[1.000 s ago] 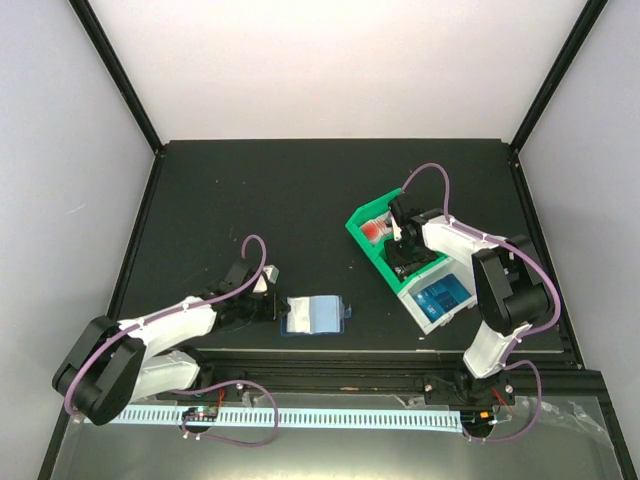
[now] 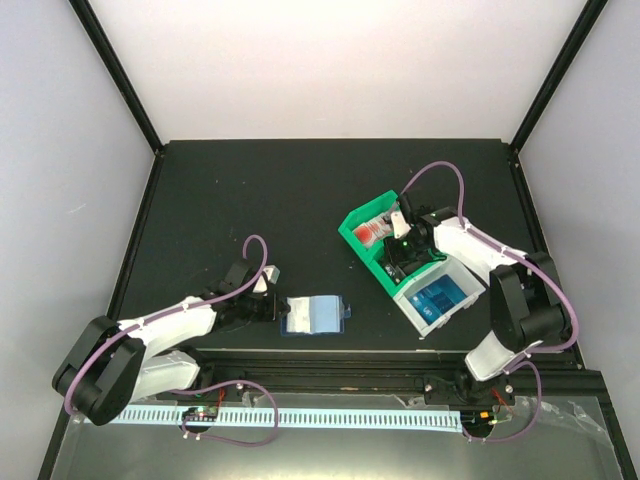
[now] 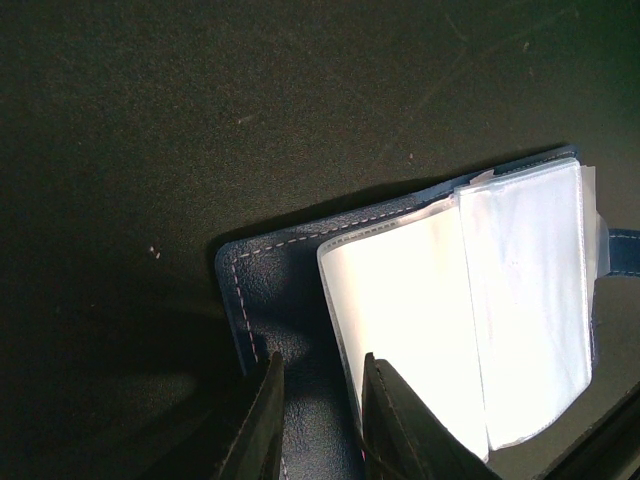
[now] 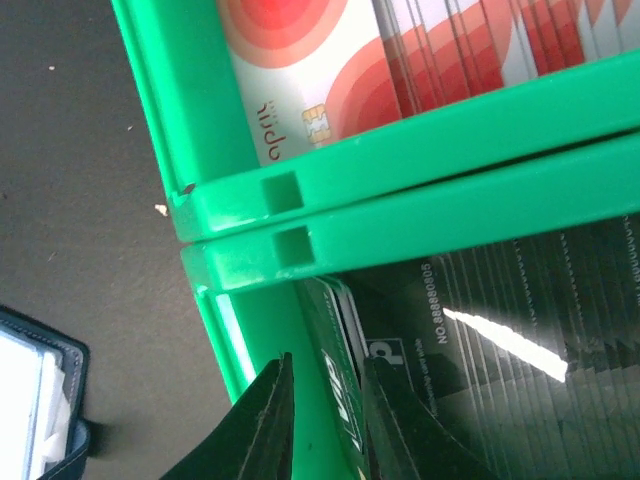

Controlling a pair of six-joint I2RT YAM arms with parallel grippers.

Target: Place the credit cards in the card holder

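The dark blue card holder (image 3: 280, 265) lies open on the table, with white-looking clear sleeves (image 3: 400, 320) inside. My left gripper is low at its left part, its fingertips a little apart. The near sleeve's left edge runs between them, close to the right finger; contact cannot be made out. Black cards (image 4: 450, 320) stand and lean in the near compartment of the green tray (image 4: 240, 220). Down in that compartment, the fingertips of my right gripper are slightly apart around a black card's edge. Whether they press on it does not show. Red and white cards (image 4: 340, 70) fill the other compartment.
A white tray (image 2: 411, 310) with blue cards (image 2: 438, 299) adjoins the green one on its near side. Green compartment walls rise close beside my right gripper. The table (image 2: 260, 190) is bare at the back left and between holder and trays.
My right gripper has shifted slightly within the green tray, its arm swinging a little to the right. Both trays have slid slightly left. The left arm and card holder look unmoved.
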